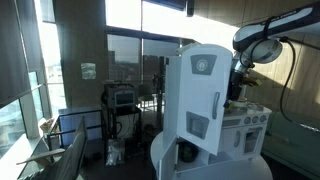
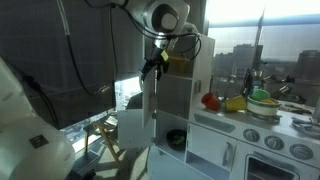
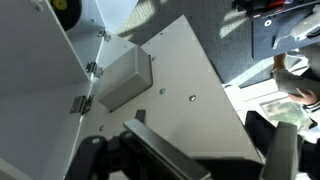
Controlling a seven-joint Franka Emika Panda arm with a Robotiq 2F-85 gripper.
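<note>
A white toy fridge door stands swung out from the play kitchen in exterior view 1. Its panel, with a pale box-shaped part on it and metal hinges along one side, fills the middle of the wrist view. At the upper end of the door, my gripper points down in exterior view 2. In the wrist view its two dark fingers are apart, and the panel shows in the gap beyond them. Whether a finger touches the door cannot be told.
A black pot sits in a lower compartment. On the counter stand a red cup, a yellow cup and a green and white stack of dishes. Below lies open floor.
</note>
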